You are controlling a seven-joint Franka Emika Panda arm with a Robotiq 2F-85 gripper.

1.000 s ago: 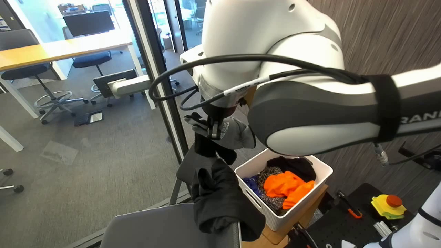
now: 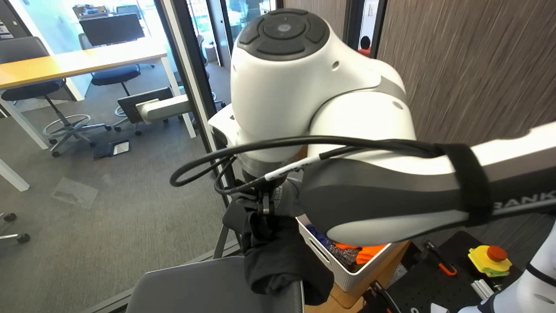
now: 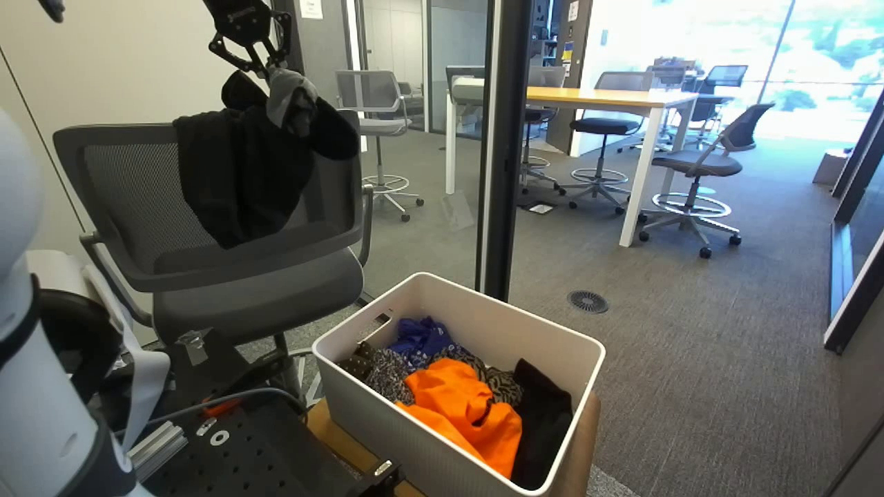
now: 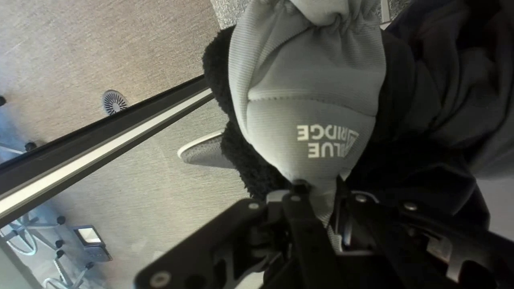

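In the wrist view my gripper is shut on a grey glove (image 4: 308,91) with white lettering, with black fleecy material beside it. From exterior view 2, the glove (image 3: 291,98) hangs below the fingertips at the top of a grey mesh chair's backrest (image 3: 108,166). A black garment (image 3: 240,178) is draped over that backrest, and the glove's lower part overlaps it. Whether the two are touching, I cannot tell. Exterior view 1 has the gripper (image 2: 266,204) right above the black garment (image 2: 284,255), with the arm hiding part of the glove.
A white bin (image 3: 547,327) stands in front of the chair, holding orange, blue, patterned and black cloth. Beside it is a black perforated board (image 3: 265,447) with tools. A dark glass-wall post (image 3: 497,157) rises behind the bin.
The arm has come down and slightly left in exterior view 1, bringing the held glove from above the chair down to the draped garment. The arm now covers part of the bin.
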